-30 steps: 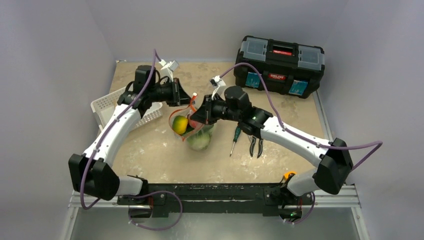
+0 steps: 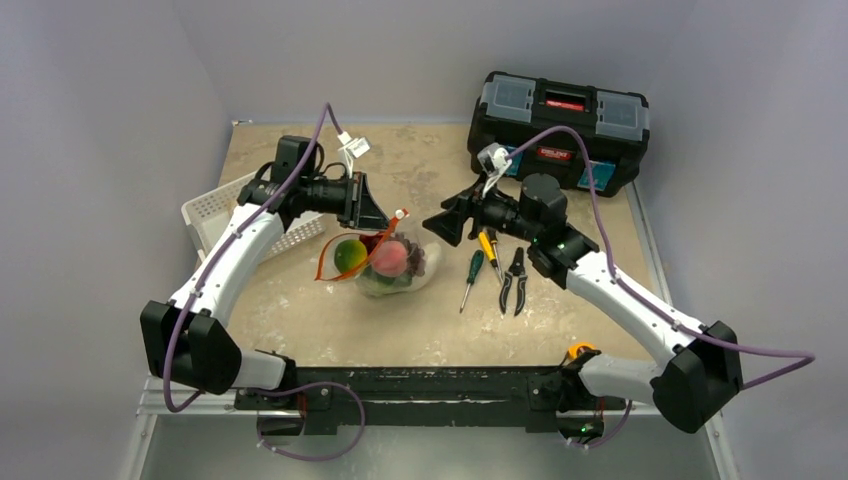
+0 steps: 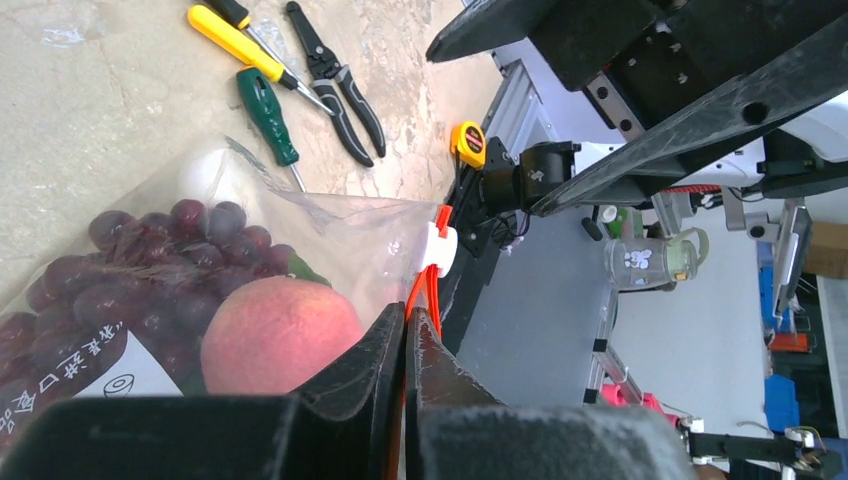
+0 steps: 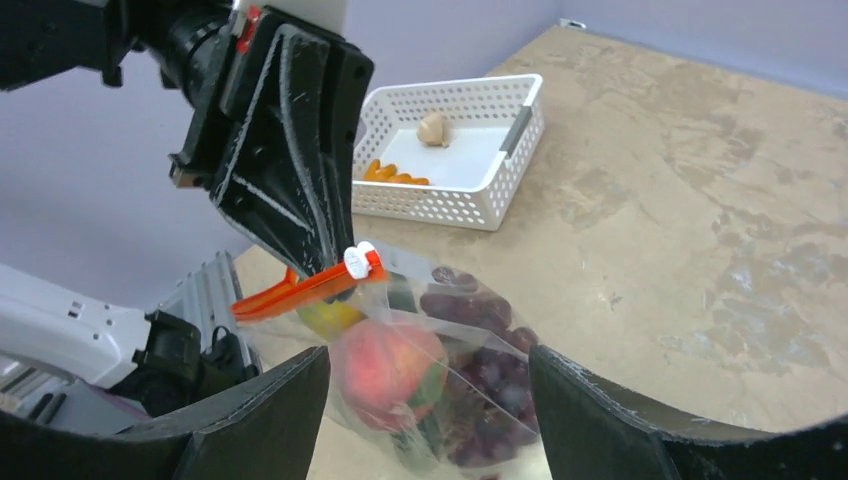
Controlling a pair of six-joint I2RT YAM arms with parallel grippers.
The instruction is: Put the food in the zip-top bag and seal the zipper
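The clear zip bag point(image 2: 412, 270) lies in the middle of the table, holding a pink peach point(image 3: 280, 335), dark grapes point(image 3: 170, 265) and a yellow-green fruit point(image 2: 350, 255). Its orange zipper rim point(image 2: 330, 245) forms a loop standing apart at the mouth, with a white slider point(image 3: 437, 248) near one end. My left gripper is shut on that rim, close beside the slider; the orange strip runs between its fingertips. To the right of the bag, my right gripper point(image 2: 441, 230) stands open, nothing between its fingers.
Left of the bag, a white basket point(image 4: 440, 205) contains a pale item and orange pieces. A green screwdriver point(image 2: 474, 268), yellow-handled tool point(image 2: 487, 246) and pliers point(image 2: 514, 280) lie at right. A black toolbox point(image 2: 560, 130) occupies the back right. The front table is clear.
My right gripper has moved off the bag to the right and opened. My left gripper has shifted slightly right and nearer the front, and the bag's orange mouth has turned and spread lengthwise.
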